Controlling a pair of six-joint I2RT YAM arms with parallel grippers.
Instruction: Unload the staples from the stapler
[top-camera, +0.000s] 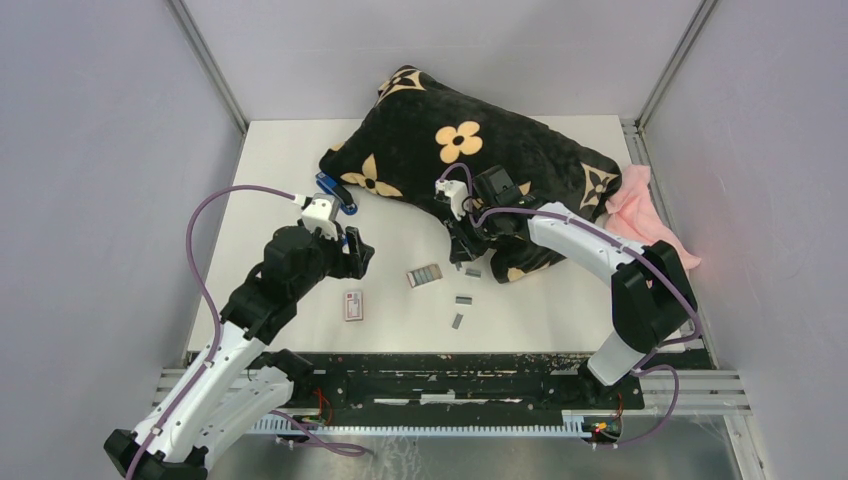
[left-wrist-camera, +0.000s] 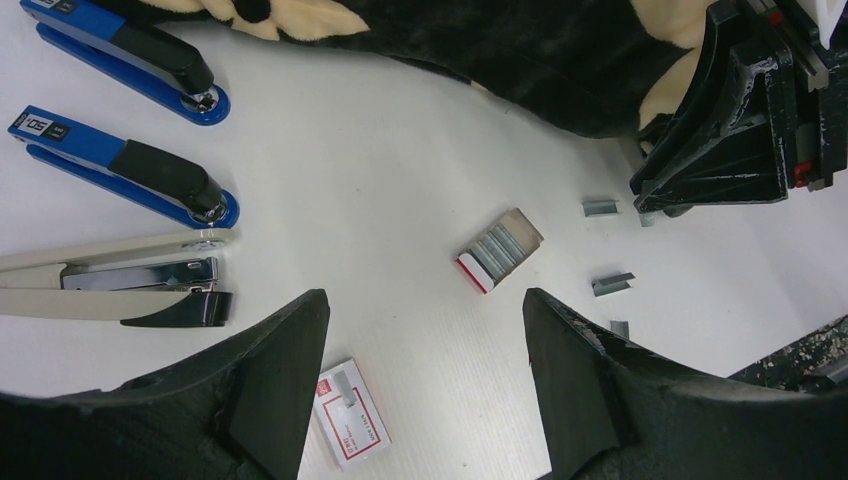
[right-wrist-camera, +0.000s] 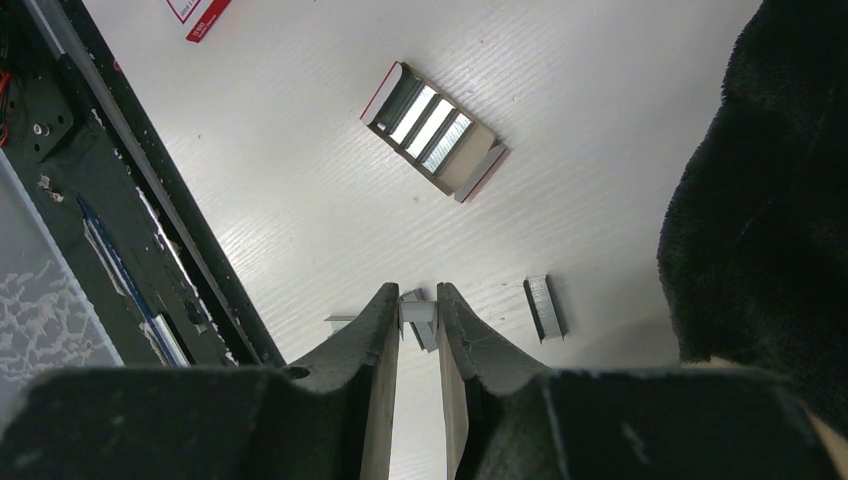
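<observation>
My right gripper is shut on a small silver staple strip between its fingertips, above the table; in the top view it is right of the open staple box (top-camera: 424, 275), which holds rows of staples (right-wrist-camera: 430, 127). Loose staple strips lie near it (right-wrist-camera: 543, 305). My left gripper stands open over the table's left part. In the left wrist view two blue staplers (left-wrist-camera: 120, 160) and a beige stapler (left-wrist-camera: 110, 305) lie at the left, and a closed staple box (left-wrist-camera: 348, 418) lies nearer.
A black patterned blanket (top-camera: 460, 120) covers the back of the table, with a pink cloth (top-camera: 645, 215) at the right. The bare table (left-wrist-camera: 340, 170) is free between staplers and boxes. The front edge borders a dark rail.
</observation>
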